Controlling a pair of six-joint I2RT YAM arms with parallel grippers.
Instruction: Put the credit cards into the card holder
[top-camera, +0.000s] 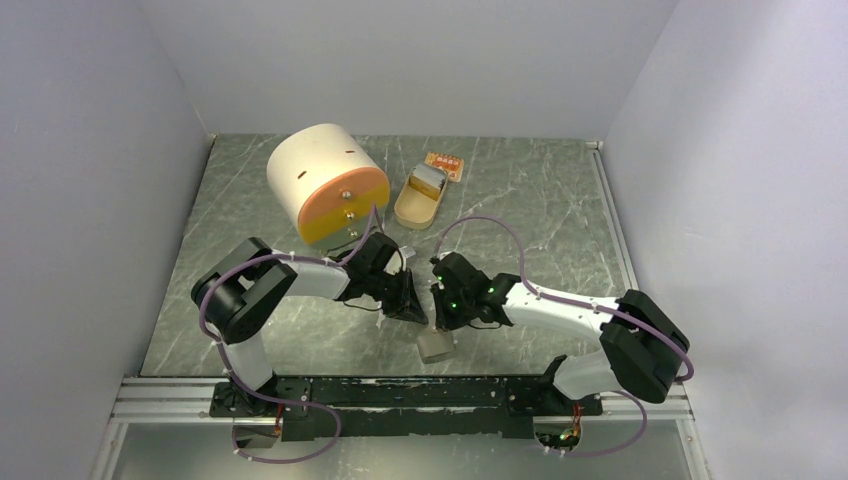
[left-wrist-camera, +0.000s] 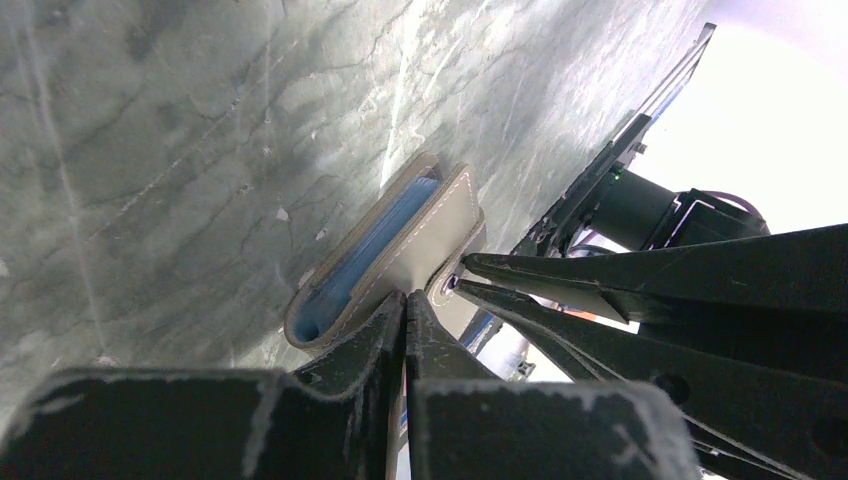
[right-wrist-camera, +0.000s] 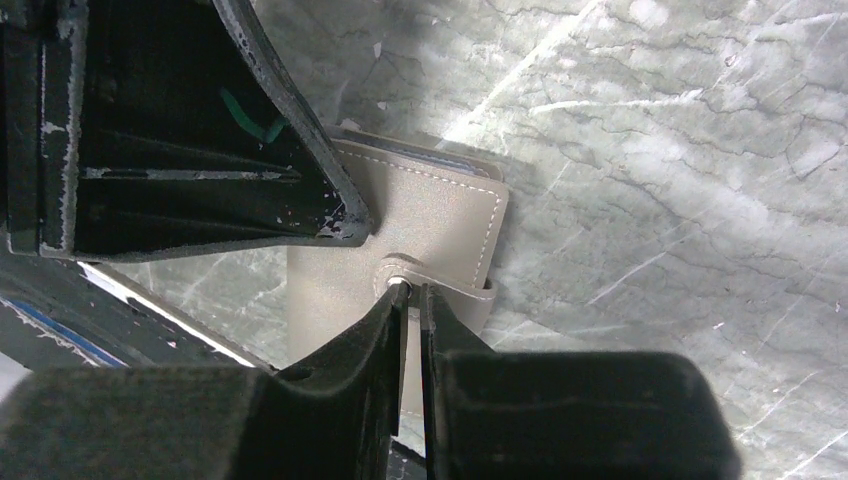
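A beige leather card holder (top-camera: 435, 346) with stitched edges and a blue inner layer (left-wrist-camera: 375, 240) lies near the table's front edge. In the left wrist view it stands partly on edge at my left gripper, which is shut on it. My right gripper is at the holder's snap strap (right-wrist-camera: 445, 280), its fingertips close together at the metal snap; whether they grip it is unclear. A small pale item (top-camera: 408, 252), too small to identify, lies behind the left gripper.
A white cylinder box (top-camera: 310, 170) with an orange and yellow front stands at back left. A beige tray (top-camera: 415, 210) and an orange item (top-camera: 448, 160) are at back centre. The right and back right table is clear.
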